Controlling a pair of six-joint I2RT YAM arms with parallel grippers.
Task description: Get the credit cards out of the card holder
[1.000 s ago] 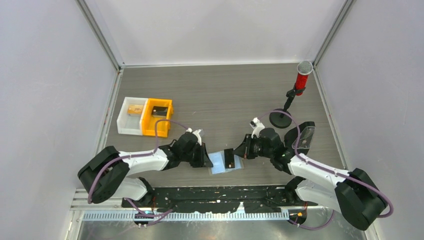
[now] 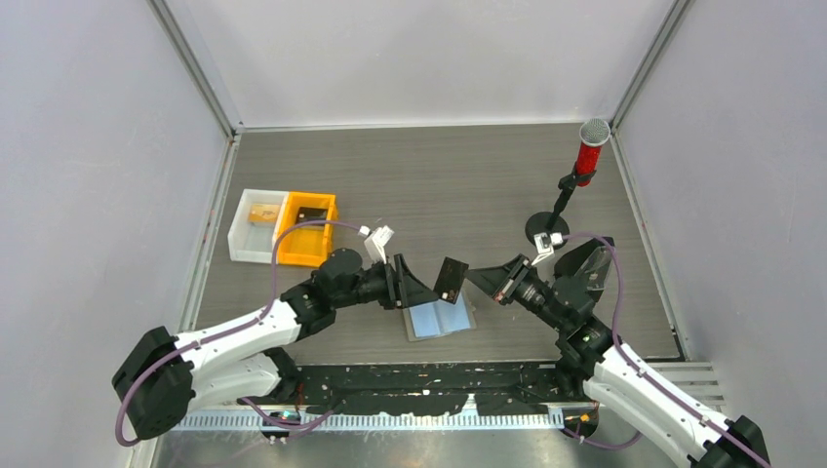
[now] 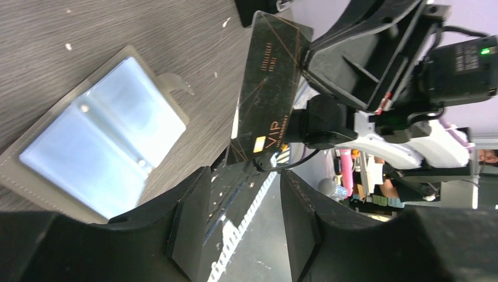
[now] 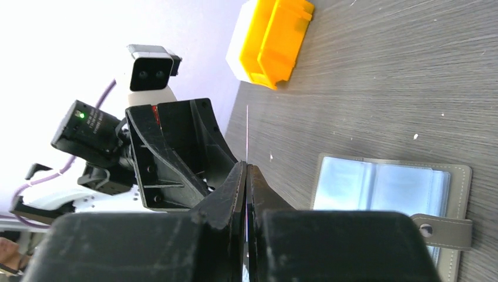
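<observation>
A black VIP card point(image 2: 451, 280) is held up above the table, with my right gripper point(image 2: 470, 274) shut on its right edge. In the left wrist view the face of the card point(image 3: 267, 88) shows gold print; from the right wrist it is a thin edge-on line. Facing the card from the left, my left gripper is open, nothing between its fingers, and apart from the card. Below lies the open card holder point(image 4: 464, 182), grey-edged with pale blue inner pockets point(image 3: 106, 135) and a strap point(image 4: 443, 231). No card shows in those pockets.
At the left stand a white bin point(image 2: 244, 242) with a yellowish card in it and an orange bin point(image 2: 302, 252) with a dark card. A red microphone point(image 2: 589, 156) on a stand and a black object point(image 2: 597, 255) are at the right. The table's middle back is clear.
The right gripper has risen and moved right and back, tilting the card and carrying it from the holder's right pocket area. My left gripper has risen and moved slightly right.
</observation>
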